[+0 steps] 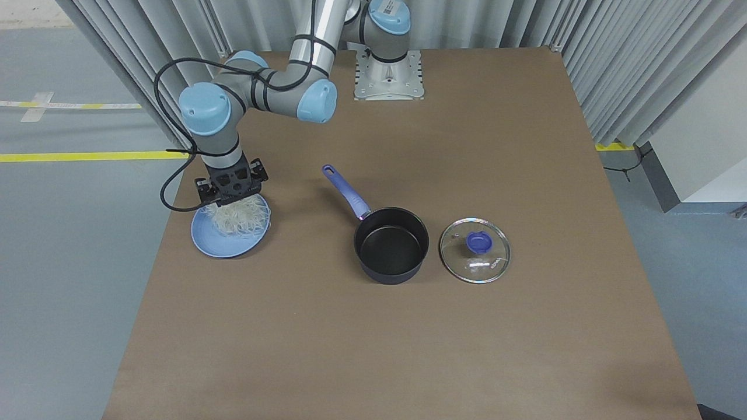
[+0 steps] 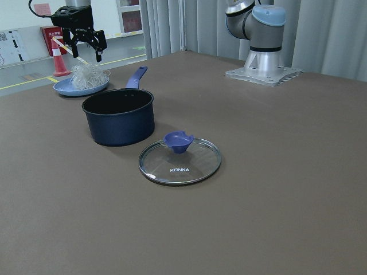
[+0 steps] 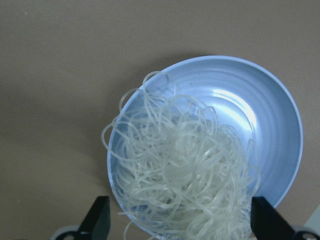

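Observation:
A clump of white noodles (image 3: 175, 170) lies on a blue plate (image 3: 270, 130), spilling slightly over its rim. My gripper (image 2: 85, 50) hangs just above it, fingers spread open with nothing between them; in the wrist view both fingertips frame the lower part of the plate. In the front view the gripper partly hides the noodles. Right of the plate stands a dark pot (image 1: 390, 248) with a blue handle, and beside that lies a glass lid (image 1: 474, 262) with a blue knob.
The brown table (image 1: 490, 350) is clear in front and at the back right. The arm's base (image 1: 388, 84) stands at the back edge. The plate is near the table's left edge.

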